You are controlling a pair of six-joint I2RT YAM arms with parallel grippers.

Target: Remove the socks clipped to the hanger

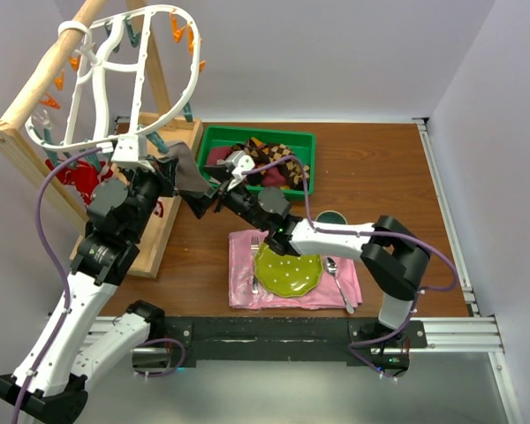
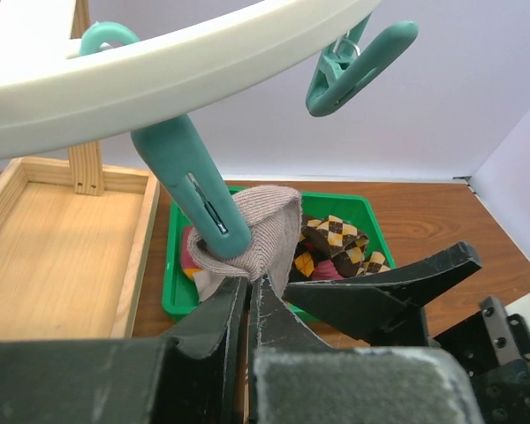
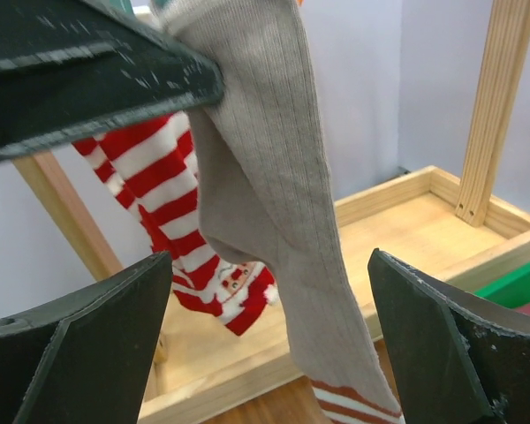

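A grey-brown sock [image 2: 267, 223] hangs at the teal clip [image 2: 193, 190] on the white hanger [image 1: 193, 81]; whether the clip still pinches it, I cannot tell. My left gripper is shut on the sock's upper part, just below the clip tip. Lower down, my right gripper stands open, its fingers [image 3: 97, 340] on either side of the hanging sock, whose striped end shows at the bottom. Behind it, a red-and-white striped sock [image 3: 181, 212] hangs farther left in the right wrist view.
A green bin [image 1: 314, 141] with several socks stands behind the right gripper. The wooden stand [image 1: 159, 238] holds the hanger close to the left arm. A green plate [image 1: 287, 268] lies on a pink cloth [image 1: 238, 296]. Bare table [image 1: 371, 177] lies to the right.
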